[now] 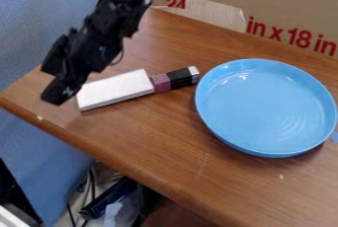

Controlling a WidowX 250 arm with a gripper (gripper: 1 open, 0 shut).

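Note:
The black gripper [63,78] hangs over the left part of the wooden table, just left of a toy cleaver whose pale blade [113,89] lies flat with its maroon and black handle [175,79] toward the right. Whether the fingers are open or shut is unclear, and I cannot tell if they touch anything. A light blue plate [264,108] rests on the right side of the table, beside the handle's end.
A cardboard box [264,4] with red lettering stands behind the table [199,191]. A blue surface and some clutter lie beyond the table's left edge. The front of the tabletop is clear.

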